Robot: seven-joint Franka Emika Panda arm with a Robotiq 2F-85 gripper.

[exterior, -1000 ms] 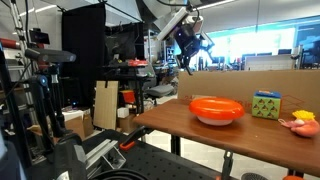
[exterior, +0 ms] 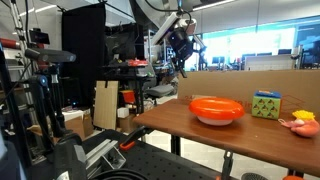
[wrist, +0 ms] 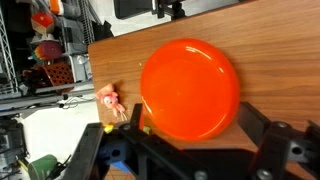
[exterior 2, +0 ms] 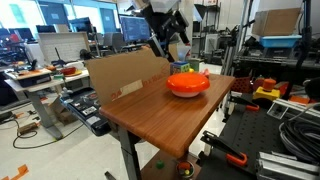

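An orange-red round lid or shallow bowl [exterior: 217, 104] sits over a paler base on the wooden table. From above, the red disc [wrist: 190, 90] fills the middle of the wrist view. My gripper [exterior: 183, 73] hangs well above the table, apart from the disc and to its left in exterior view 1. Its two dark fingers [wrist: 268, 150] are spread wide at the bottom of the wrist view. The lower part of the red disc shows between them. In exterior view 2 the arm reaches over the table near the red bowl [exterior 2: 187, 82].
A green, blue and yellow block [exterior: 266, 104] stands behind the bowl. A pink toy [exterior: 302, 125] lies by the table's right end, a yellow thing [exterior: 304, 115] above it. The bare wooden tabletop [exterior 2: 160, 118] has free room at the near side.
My wrist and gripper have shifted slightly left and down in exterior view 1 over the last second. The bowl, block and toy have not moved.
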